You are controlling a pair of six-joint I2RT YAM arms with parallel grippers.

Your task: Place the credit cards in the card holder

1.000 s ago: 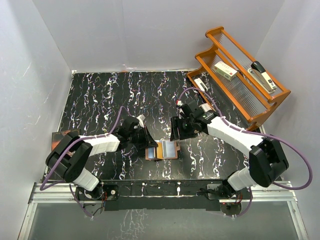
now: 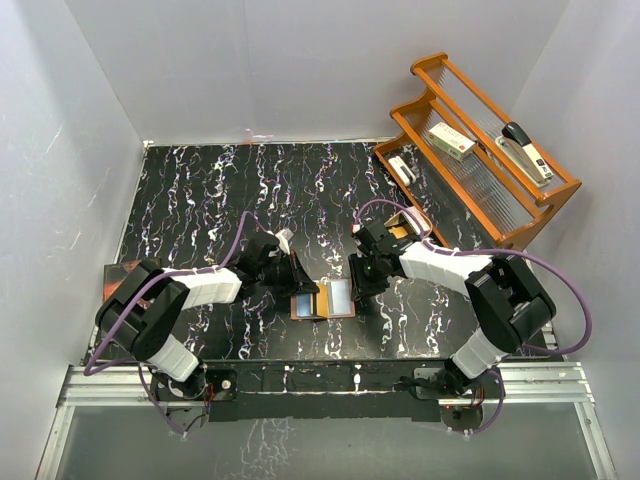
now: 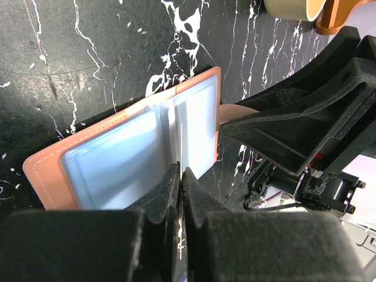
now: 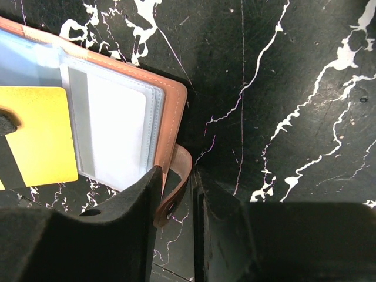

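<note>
The brown card holder (image 2: 345, 309) lies open flat on the dark table, clear pockets facing up. A yellow and black card stands over its middle, held by my left gripper (image 2: 311, 289); from the left wrist view the card shows only as a thin edge between the shut fingertips. How far it sits in a pocket cannot be told. Against the holder's right side, my right gripper is partly open. Its fingers are around the holder's short curved strap (image 4: 181, 161), with a gap still showing beside it.
A wooden rack (image 2: 480, 150) with boxes stands at the back right, near a small tan container (image 2: 402, 228). A dark brown flat item (image 2: 122, 277) lies at the far left. The table behind the holder is clear.
My right gripper has come down to the holder's right edge, and its fingers have narrowed around the strap. The left gripper and the card have hardly moved.
</note>
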